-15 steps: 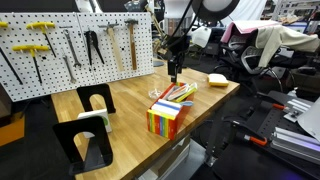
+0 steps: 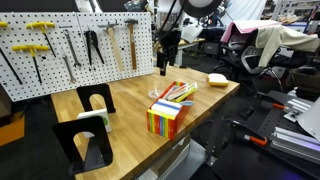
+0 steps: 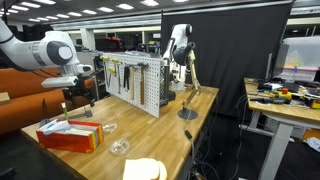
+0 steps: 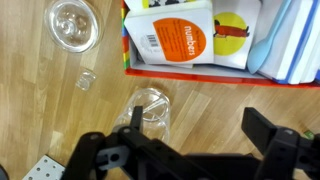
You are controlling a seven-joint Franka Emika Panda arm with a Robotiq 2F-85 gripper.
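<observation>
In the wrist view my gripper is open, its two dark fingers wide apart with nothing between them. Below the left finger, partly covered by it, a clear glass or plastic cup [image 4: 152, 103] lies on the wooden table. A clear round bowl [image 4: 70, 24] is at the upper left. Along the top runs a box [image 4: 215, 74] with a red rim, holding small books [image 4: 183, 38] and a light blue spoon [image 4: 265, 47]. In exterior view 1 the gripper [image 2: 164, 70] hangs above the table, behind the colourful box [image 2: 162, 122].
A pegboard [image 2: 125, 45] with hanging tools stands along the table's back. Black bookends [image 2: 97, 145] are at the left in exterior view 1. A pale yellow stack [image 3: 145, 169] lies near the table's edge. Bare wood [image 3: 165, 130] shows in the middle.
The arm and open gripper have risen and shifted slightly left in exterior view 1. The box and table things look unmoved.
</observation>
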